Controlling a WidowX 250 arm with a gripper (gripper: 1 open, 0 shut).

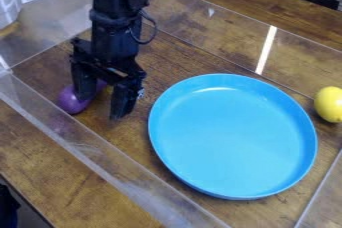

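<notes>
My black gripper point(107, 90) hangs low on the left of the camera view, its fingers spread beside the purple eggplant point(78, 96), which lies on the wooden surface and is partly hidden behind the left finger. The fingers stand apart. A large blue plate point(233, 132) lies to the right of the gripper.
A yellow object point(329, 107), perhaps a lemon, sits at the right edge. The wooden surface point(201, 32) is clear behind the plate. Clear walls border the area at the left and front.
</notes>
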